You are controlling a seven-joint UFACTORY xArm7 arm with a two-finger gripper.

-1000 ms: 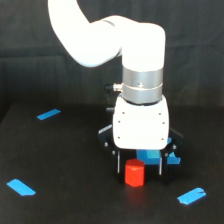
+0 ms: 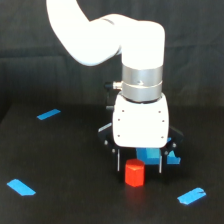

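A red block point(image 2: 134, 173) rests on the dark table, low in the camera view and a little right of the middle. My gripper point(image 2: 139, 168) points down over that spot with its two thin dark fingers spread apart. In the image the block appears between them, nearer the left finger. Neither finger visibly presses on it, though the depth between gripper and block is hard to judge. Just behind, a blue piece point(image 2: 153, 156) is partly covered by the gripper.
Blue strips lie flat on the table: one strip point(image 2: 48, 114) at the far left, another strip point(image 2: 21, 187) at the near left, and a marked blue piece point(image 2: 191, 196) at the near right. The table's left middle is bare.
My gripper sits very slightly higher than before, its fingers still apart. The red block and the blue pieces have not visibly moved.
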